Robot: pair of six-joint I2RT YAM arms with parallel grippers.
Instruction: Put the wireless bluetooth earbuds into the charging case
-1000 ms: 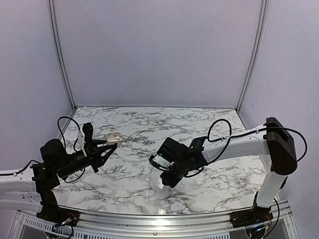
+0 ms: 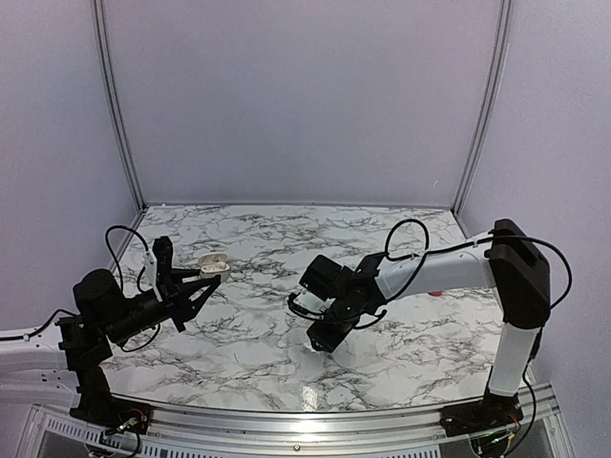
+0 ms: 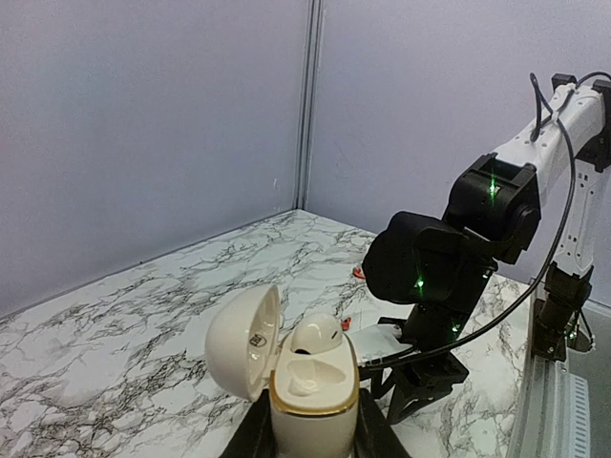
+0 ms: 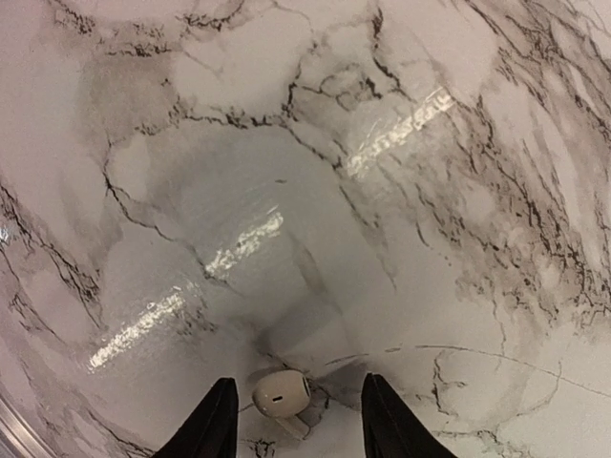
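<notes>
The white charging case [image 3: 316, 431], lid [image 3: 236, 345] swung up, is gripped upright by my left gripper [image 2: 212, 284] at the left of the table. In the left wrist view, a rounded white piece with a dark slot, seemingly an earbud [image 3: 319, 334], sits in one hollow; the nearer hollow looks empty. A white earbud [image 4: 281, 393] lies on the marble between the parted fingers of my right gripper, nearer the left finger [image 4: 223, 410]. A gap shows on its right side, and neither finger grips it. From above, the right arm hides this earbud.
Small red pieces [image 3: 358, 273] lie on the far side of the table, partly behind the right arm. Bare marble [image 2: 286, 239] spreads across the back and between the two arms. A metal rail [image 2: 296, 425] runs along the front edge.
My right gripper has dropped the white earbud onto the marble. The right arm has shifted slightly; left gripper and case barely moved.
</notes>
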